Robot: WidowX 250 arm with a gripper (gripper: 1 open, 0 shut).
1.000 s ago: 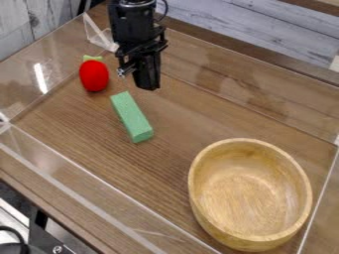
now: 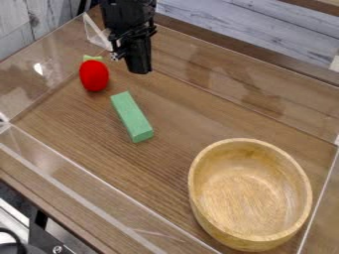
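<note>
The black gripper (image 2: 137,63) hangs over the upper middle-left of the wooden table, its tip just right of a red tomato-like object (image 2: 94,74). No object shows between its fingers, which look shut. A light green block (image 2: 131,116) lies flat below the gripper, and a large tan bowl (image 2: 249,193) sits at the lower right.
A small green piece (image 2: 90,58) shows behind the red object. The back right of the table is clear, as is the lower left. The table's edge runs along the left and top right.
The gripper has moved slightly up toward the back of the table. The objects on the table have not moved.
</note>
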